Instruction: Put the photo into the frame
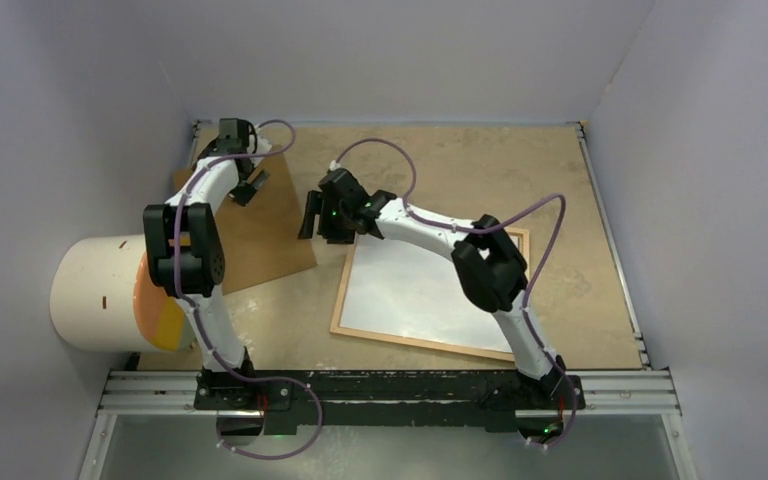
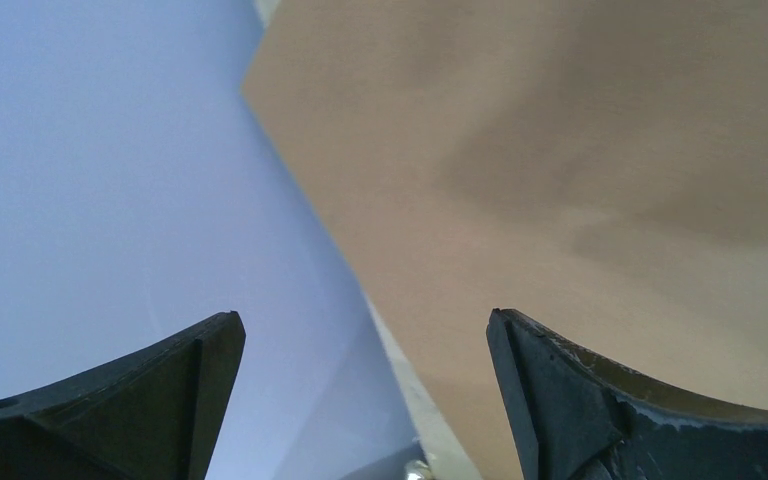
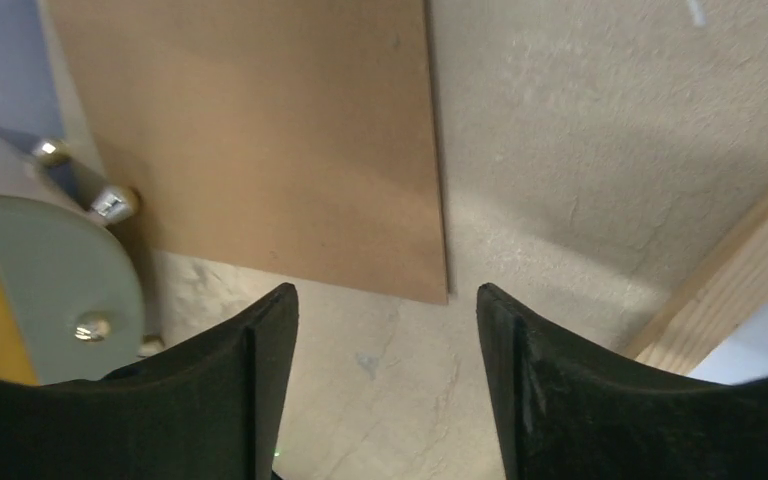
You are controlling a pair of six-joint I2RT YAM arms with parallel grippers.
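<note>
A brown square board [image 1: 265, 250] lies at the left of the table, its edges showing in both wrist views. The wooden frame [image 1: 339, 300] with a white sheet inside [image 1: 420, 285] lies at centre right. My left gripper [image 1: 249, 187] hangs over the board's far-left part by the wall, open and empty. My right gripper [image 1: 318, 218] is between board and frame, fingers apart with nothing between them, above the board's near right corner [image 3: 430, 285]. I cannot tell which piece is the photo.
A white cylinder [image 1: 95, 292] with an orange and yellow end stands at the front left, close to the board. Grey walls border the table. The back and right of the table are clear.
</note>
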